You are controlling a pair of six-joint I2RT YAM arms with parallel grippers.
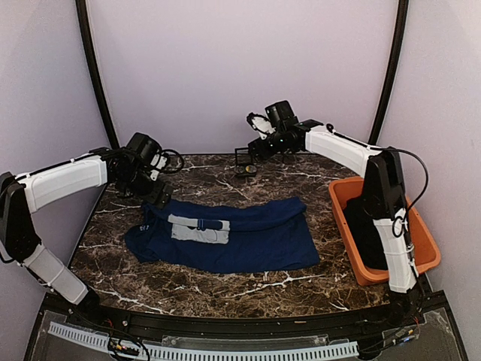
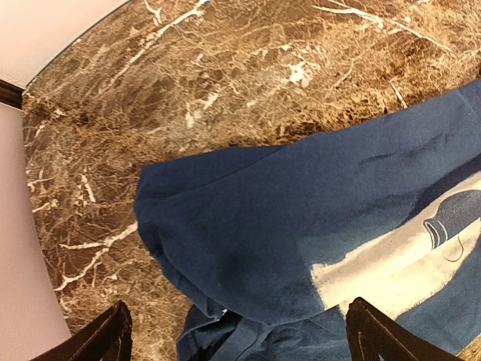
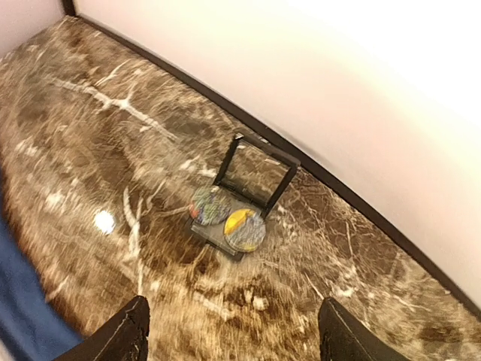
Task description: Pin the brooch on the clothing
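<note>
The dark blue garment [image 1: 263, 248] lies on the marble table, its far edge folded over so that part of the white printed patch [image 1: 199, 235] is covered. Two round brooches, one greyish and multicoloured [image 3: 210, 205] and one with yellow [image 3: 244, 229], rest on a small black stand [image 3: 283, 188] near the back wall. My right gripper is open and empty, close to that stand and in front of it. Over the garment's far left corner, my left gripper stands open; the folded cloth shows below and between its fingers.
An orange bin [image 1: 348, 235] with dark cloth inside stands at the right, partly behind the right arm. The back wall [image 3: 361, 113] rises just beyond the stand. Bare marble [image 1: 203, 184] separates the garment from the stand.
</note>
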